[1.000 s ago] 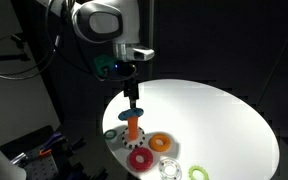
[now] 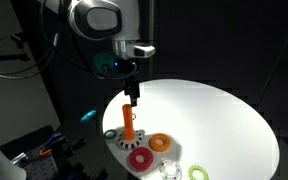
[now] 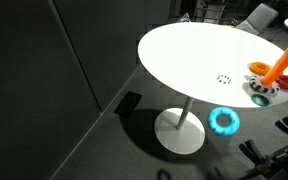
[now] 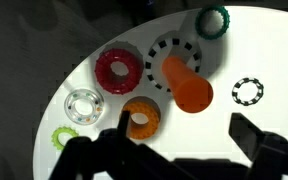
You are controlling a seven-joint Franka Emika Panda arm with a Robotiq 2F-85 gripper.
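Observation:
An orange peg (image 4: 193, 92) stands on a black-and-white beaded base (image 2: 131, 141) near the edge of the round white table (image 2: 229, 135). Above it, my gripper (image 2: 133, 99) hangs open; in the wrist view its dark fingers (image 4: 119, 152) are far apart with nothing between them. The blue ring (image 3: 223, 121) is off the table, outside and below its edge; whether it is in the air or on the floor I cannot tell. In the wrist view it does not show.
On the table lie a red ring (image 4: 118, 70), an orange ring (image 4: 141, 117), a clear ring (image 4: 84, 103), a light green ring (image 4: 64, 135), a dark green ring (image 4: 212, 21) and a thin beaded ring (image 4: 247, 91). The table's far part is clear.
The blue ring was at the peg's top under my gripper; now it is away to the left, off the table. The peg leans or sits slightly further left. My arm looks nearly still.

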